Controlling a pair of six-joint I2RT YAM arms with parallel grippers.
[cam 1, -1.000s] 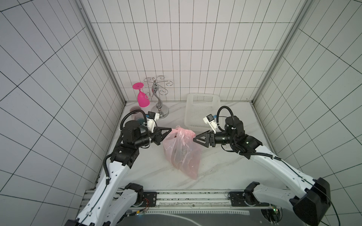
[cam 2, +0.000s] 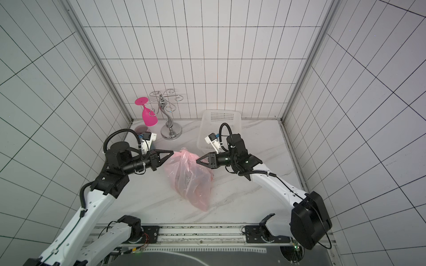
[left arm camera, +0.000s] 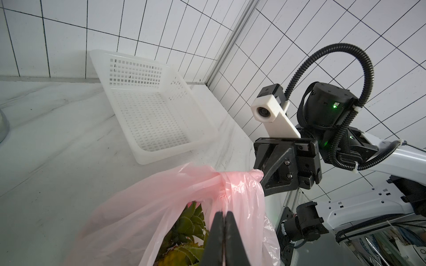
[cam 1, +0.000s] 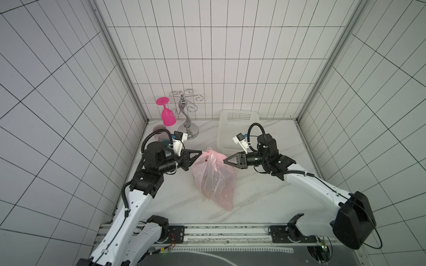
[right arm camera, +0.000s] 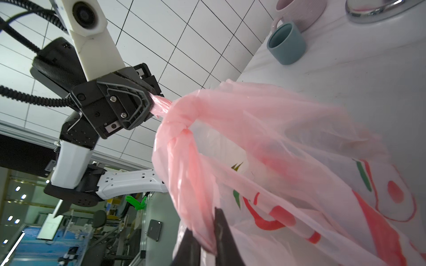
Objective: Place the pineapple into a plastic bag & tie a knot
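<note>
The pineapple (left arm camera: 186,226) shows inside the pink plastic bag (cam 1: 213,179) on the counter, through its opening in the left wrist view. My left gripper (cam 1: 200,152) is shut on the bag's gathered top edge, seen in the right wrist view as a twisted pink strand. My right gripper (cam 1: 225,161) is at the bag's upper right, with a strand (right arm camera: 190,177) reaching down to its fingertips; whether they are closed on it I cannot tell.
A white perforated basket (left arm camera: 155,115) stands behind the bag. A metal rack (cam 1: 187,116) with a pink goblet (cam 1: 168,115), and a teal mug (right arm camera: 286,44), are at the back left. Bare counter lies right of the bag.
My right gripper has moved left and slightly up to the bag's top over the last second. The left arm and the bag look unchanged.
</note>
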